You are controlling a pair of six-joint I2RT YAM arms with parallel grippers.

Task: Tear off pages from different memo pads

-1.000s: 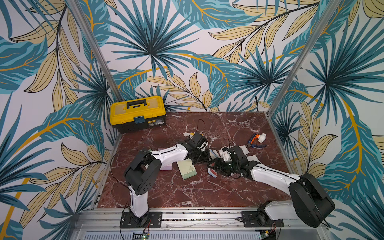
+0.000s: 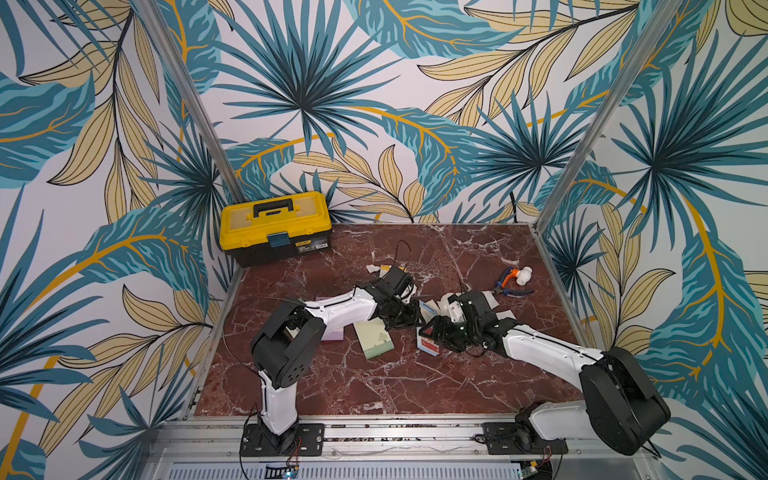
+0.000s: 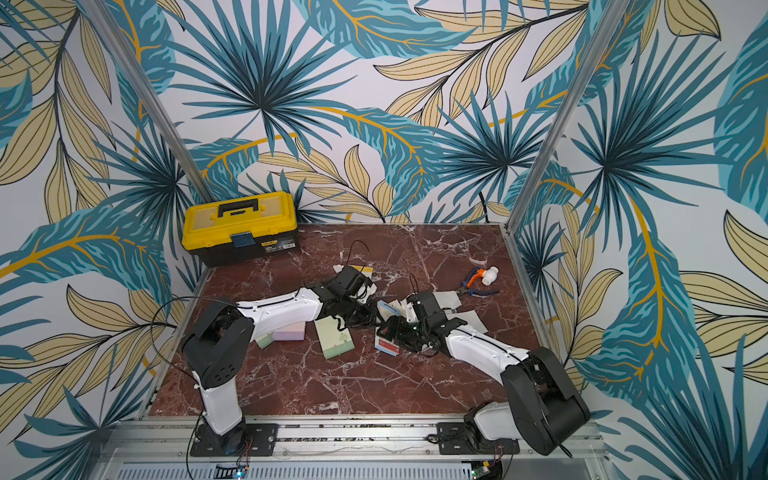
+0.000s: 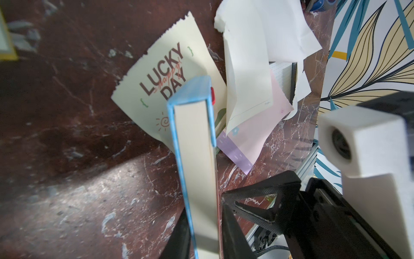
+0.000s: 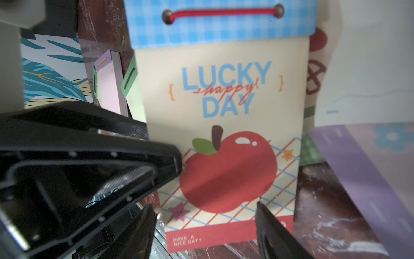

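Note:
A memo pad (image 5: 228, 172) with a blue gingham top binding, red cord and apple cover faces the right wrist camera. The left wrist view has this pad (image 4: 196, 172) edge-on, clear of the tabletop, its thickness between the fingers of my left gripper; the gripper is shut on it. My right gripper is open, its fingers spread across the pad's lower, red-edged end. Whether either fingertip touches the cover cannot be told. In the top left view, the left gripper (image 2: 417, 313) and right gripper (image 2: 428, 324) nearly meet over the pad.
Loose torn sheets lie nearby: a cream page (image 4: 168, 77), white pages (image 4: 250, 64) and a lilac sheet (image 4: 258, 133). A green pad (image 2: 373, 337) and a lilac pad (image 2: 330, 332) lie left. Pliers (image 2: 512, 281) and a yellow toolbox (image 2: 276, 228) stand farther back.
My right gripper shifted slightly right, beside the pad. The pad's red end shows a little more than one second ago. The left arm has barely moved.

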